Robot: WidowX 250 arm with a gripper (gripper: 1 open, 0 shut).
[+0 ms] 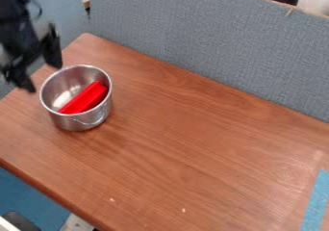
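Note:
A steel pot [102, 112] stands on the wooden table at the left, holding a bright red elongated object [88, 96] and something pale beside it. My black gripper [29, 69] is raised above and left of the pot, at the left edge of the view. It is motion-blurred, apparently open, with nothing seen between its fingers.
The wooden table [206, 158] is clear to the right and front. Grey padded walls [213, 47] border it at the back and right. A blue strip [315, 198] lies at the right edge.

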